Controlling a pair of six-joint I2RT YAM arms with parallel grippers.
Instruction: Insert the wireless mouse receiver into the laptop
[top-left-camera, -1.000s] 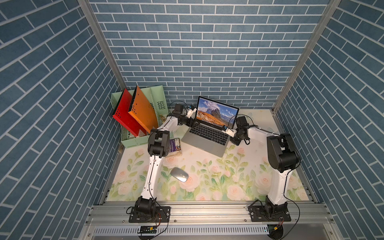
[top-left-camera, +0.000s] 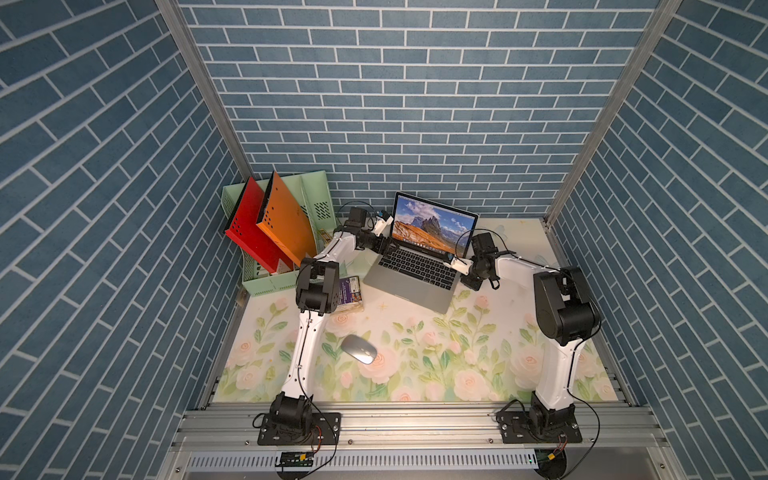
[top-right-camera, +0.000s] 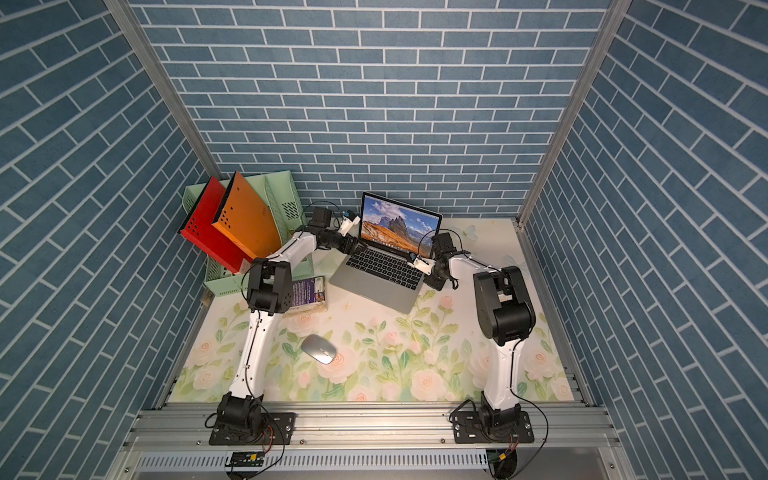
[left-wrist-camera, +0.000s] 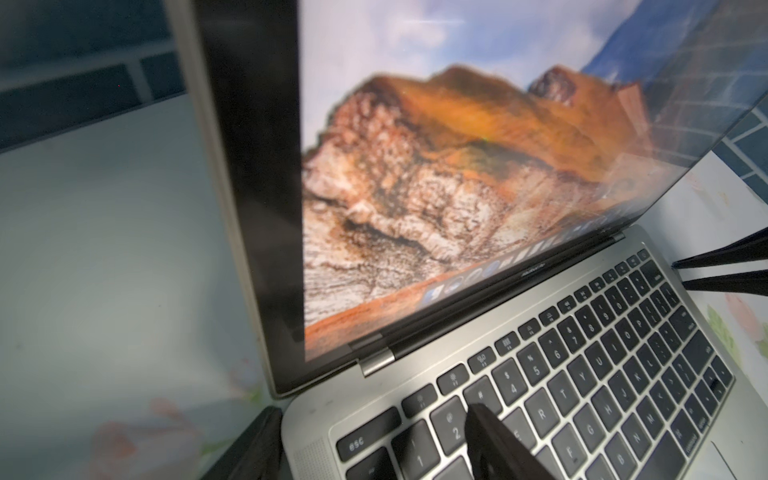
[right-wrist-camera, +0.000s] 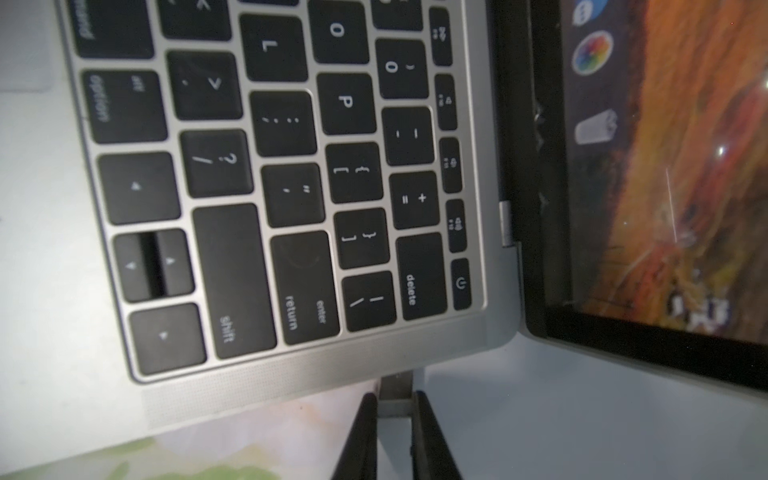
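The open silver laptop (top-left-camera: 413, 291) stands at the table's back middle. In the left wrist view, my left gripper is open over the left end of its keyboard, fingertips either side of the corner. My right gripper is at the laptop's right side edge, its narrowly spaced fingers on a small grey piece (right-wrist-camera: 395, 408), apparently the receiver, which meets that edge. How far it sits in a port I cannot tell. The wireless mouse (top-left-camera: 358, 349) lies on the table in front of the laptop.
A green rack (top-left-camera: 320, 192) with red (top-left-camera: 252, 232) and orange (top-left-camera: 284, 220) folders stands at back left. A small purple package (top-left-camera: 349, 292) lies left of the laptop. The front of the flowered table (top-left-camera: 448, 368) is mostly clear, as is the back right corner.
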